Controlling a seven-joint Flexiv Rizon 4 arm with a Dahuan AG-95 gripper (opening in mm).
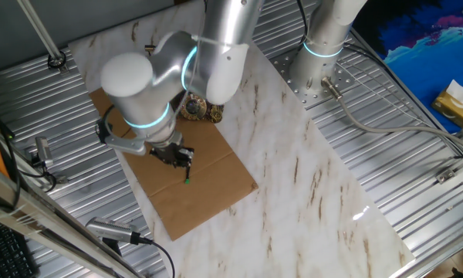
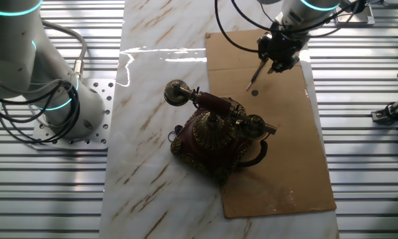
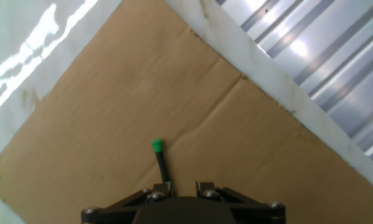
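A thin black stick with a green end (image 3: 157, 147) lies on the brown cardboard sheet (image 3: 130, 81). In the wrist view, its dark shaft runs down to the left fingertip of my gripper, where the rest of it is hidden. The two fingertips stand apart, with a gap and cardboard visible between them, so the gripper looks open. Exterior view 1 has the gripper (image 1: 187, 151) low over the cardboard, at the stick's dark end. From the other side, the stick (image 2: 255, 76) shows as a slim dark line below the gripper (image 2: 277, 58).
An ornate old-style telephone (image 2: 212, 136) stands partly on the cardboard, close to the arm. Bare marble-patterned tabletop (image 1: 301, 193) spreads to the right in exterior view 1. A silver camera-like device (image 1: 112, 229) sits at the near left edge.
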